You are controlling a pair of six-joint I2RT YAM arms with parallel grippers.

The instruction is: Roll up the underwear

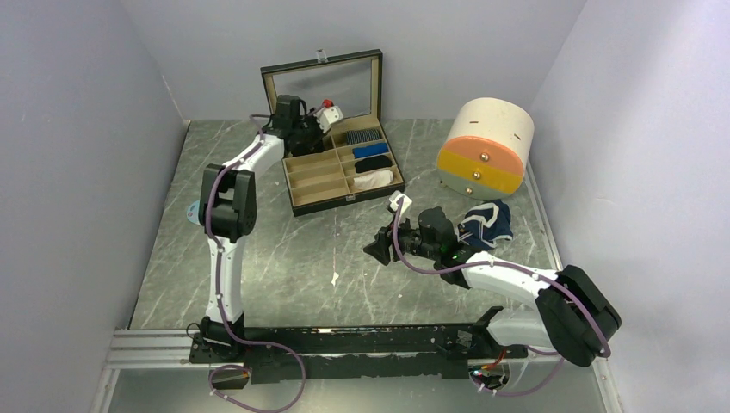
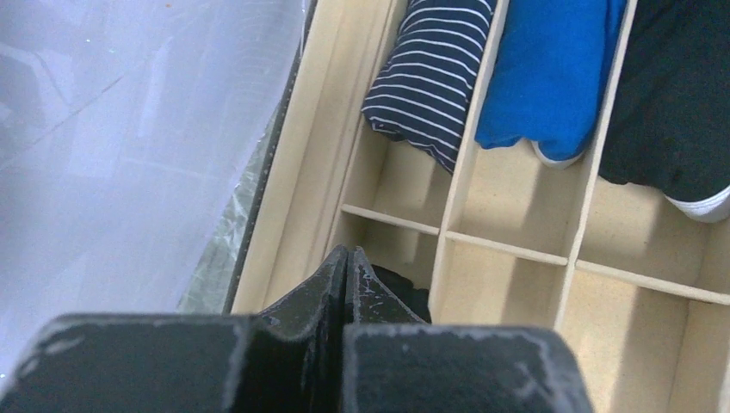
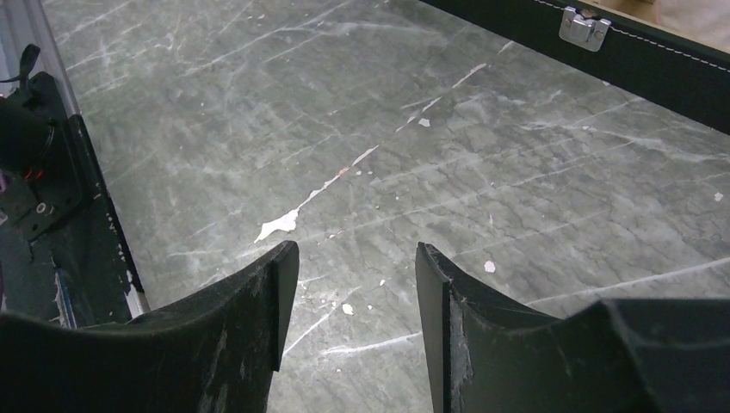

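Note:
In the left wrist view, a dark rolled piece of underwear point(image 2: 400, 291) lies in the back-left compartment of the storage box point(image 1: 320, 206), partly hidden behind my left gripper. Its fingers are shut together over that compartment; no cloth shows clearly between them. In the top view the left gripper point(image 1: 318, 143) reaches into the box's back-left corner. Out over the bare table, in front of the box, my right gripper stands open, its fingers apart and empty.
The right-hand compartments hold a striped roll point(image 2: 430, 73), a blue roll point(image 2: 551, 73), a black roll point(image 2: 676, 95) and a white roll point(image 1: 374, 180). Behind stands the clear raised lid point(image 1: 344, 82). A drum-shaped drawer unit point(image 1: 487, 142) and navy cloth point(image 1: 487, 222) are at right.

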